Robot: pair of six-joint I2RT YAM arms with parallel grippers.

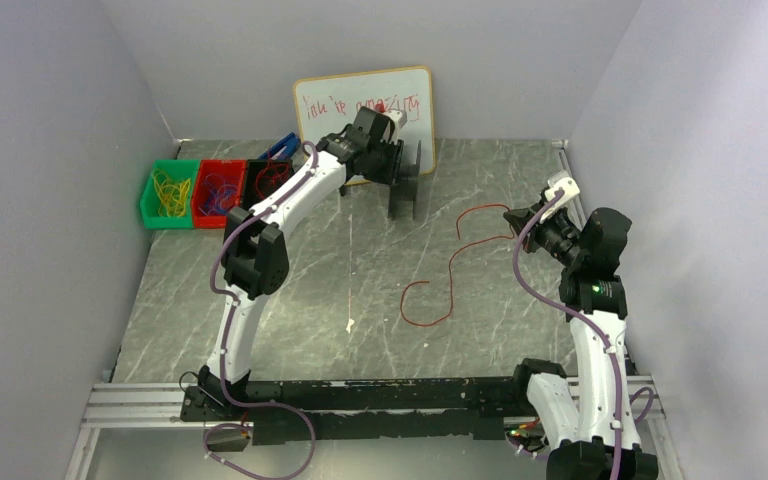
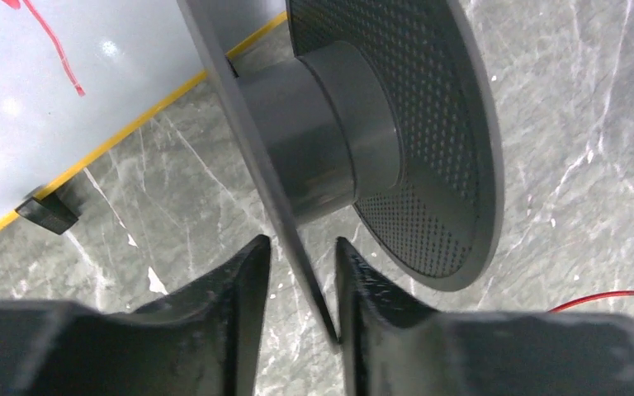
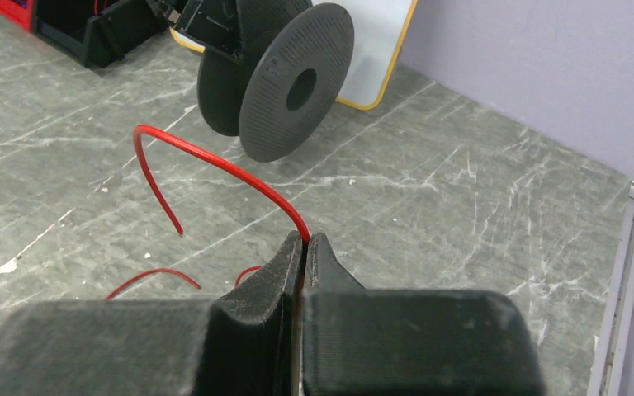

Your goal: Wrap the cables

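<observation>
A dark grey cable spool (image 1: pixel 405 195) (image 2: pixel 433 157) stands before the whiteboard at the back. My left gripper is at its rim, fingers parted either side of one flange edge; whether they press on it cannot be told. My right gripper, on the right, is shut on a red cable (image 3: pixel 215 157), whose end arches up from the fingertips and bends down; the rest lies in an S on the table in the top view.
Green, red and dark bins (image 1: pixel 168 200) with coloured cables sit at the back left. A whiteboard (image 1: pixel 420 100) leans at the back. The middle and front of the table are open apart from the red cable.
</observation>
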